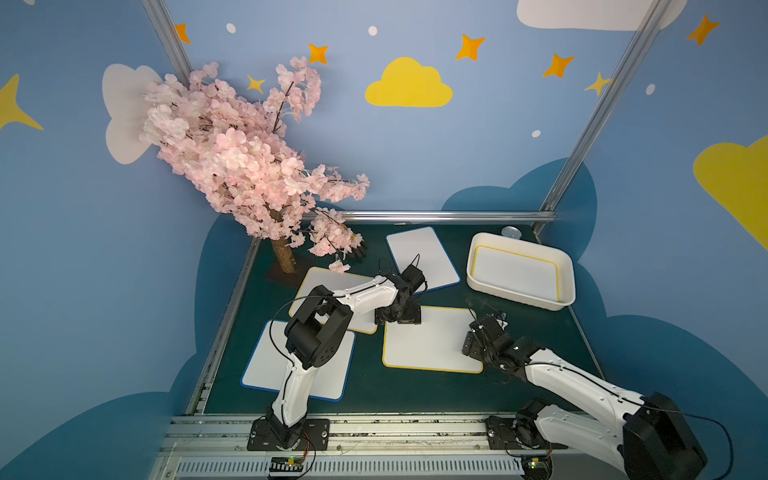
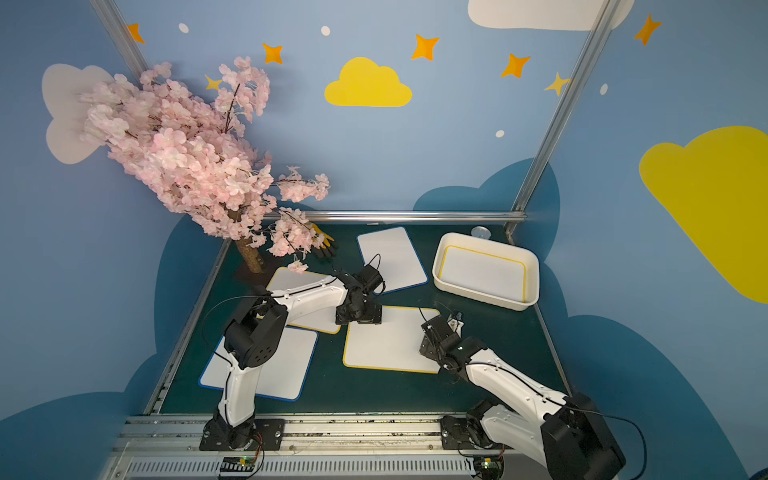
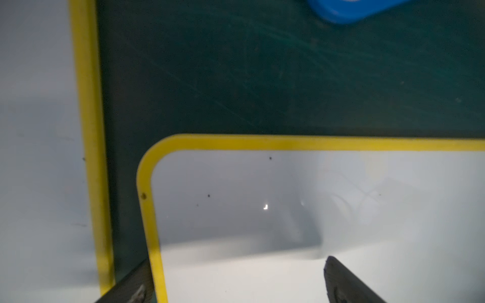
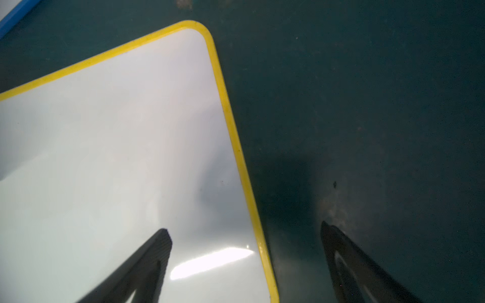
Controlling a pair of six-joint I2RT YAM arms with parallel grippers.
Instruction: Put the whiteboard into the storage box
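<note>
A yellow-edged whiteboard (image 1: 428,344) lies flat at the middle front of the table. My left gripper is open at its left edge; one finger (image 3: 139,287) is just outside the yellow border, the other (image 3: 343,282) over the white face. Across the right edge stands my right gripper, open, with its left finger (image 4: 151,257) above the board and its right finger (image 4: 343,257) above the green mat. The cream storage box (image 1: 520,300), at the back right, has another yellow-edged whiteboard (image 1: 516,272) inside.
Blue-edged whiteboards lie at the back (image 1: 428,252) and front left (image 1: 260,368). Another yellow-edged board (image 1: 328,277) is partly under the left arm. A blossom tree (image 1: 284,256) stands back left. Bare mat (image 1: 552,336) lies between box and right arm.
</note>
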